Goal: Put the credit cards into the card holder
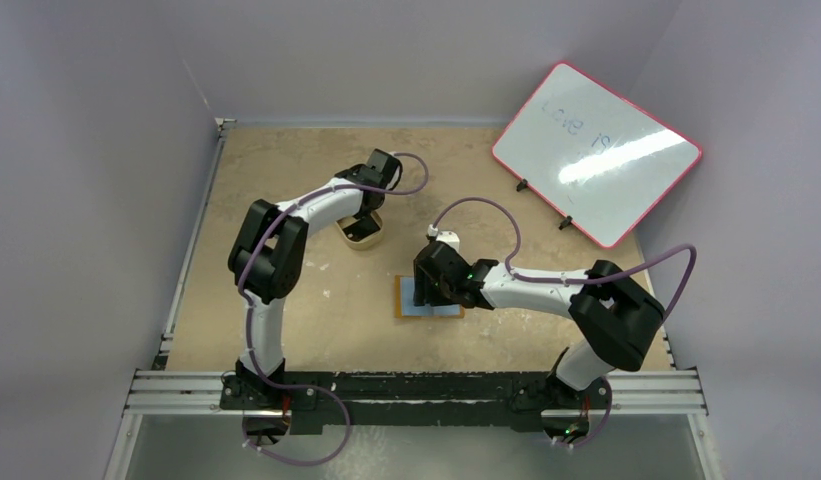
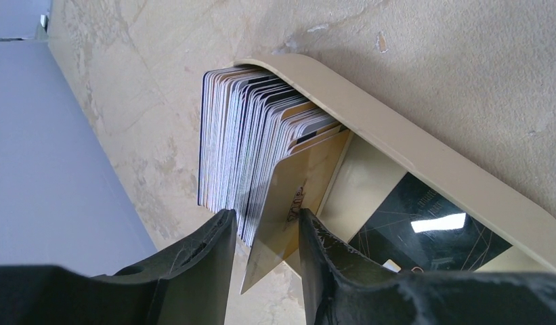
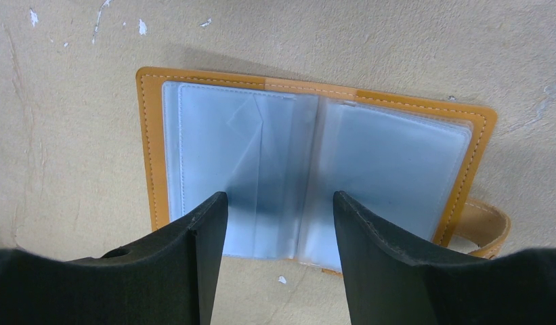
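Observation:
In the left wrist view, a tight row of cards [image 2: 244, 128] stands on edge in a beige box [image 2: 424, 152]. A gold card [image 2: 292, 193] leans out at the front of the row. My left gripper is part open astride this card; a gap shows between the card and the left finger, while the other fingertip is close to or against its face. The brown card holder [image 3: 147, 135] lies open flat on the table, clear sleeves [image 3: 390, 169] on both halves. Over it my right gripper is open, nothing between its fingers.
A dark card [image 2: 424, 227] lies flat in the free part of the box. At the back right, a whiteboard [image 1: 596, 150] with a red frame leans by the wall. Bare table [image 1: 326, 320] surrounds the box and holder.

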